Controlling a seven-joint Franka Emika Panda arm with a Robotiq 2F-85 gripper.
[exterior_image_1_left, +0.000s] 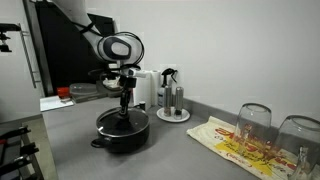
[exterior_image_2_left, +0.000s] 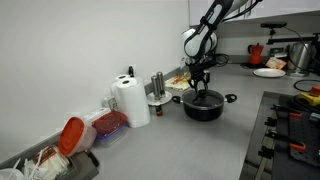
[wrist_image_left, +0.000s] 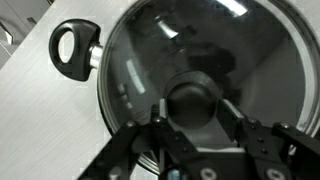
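Observation:
A dark round pot (exterior_image_1_left: 125, 138) stands on the grey table, covered by a glass lid (wrist_image_left: 270, 55) with a dark rounded knob (wrist_image_left: 192, 102) at its centre. Directly over the lid, my gripper points down. In the wrist view its fingertips (wrist_image_left: 158, 114) are spread to either side of the knob, which lies between and just past them. Whether they touch it cannot be seen. From the sides, the gripper (exterior_image_1_left: 126, 108) hides most of the knob. One black side handle (wrist_image_left: 70, 50) juts out at upper left in the wrist view.
Several bottles (exterior_image_1_left: 178, 98) stand on a white plate behind the pot. Glass jars (exterior_image_1_left: 253, 122) rest on a patterned cloth (exterior_image_1_left: 220, 138) at right. A paper towel roll (exterior_image_2_left: 131, 101) and red bowl (exterior_image_2_left: 75, 135) stand elsewhere. Bare table (exterior_image_1_left: 170, 160) lies in front.

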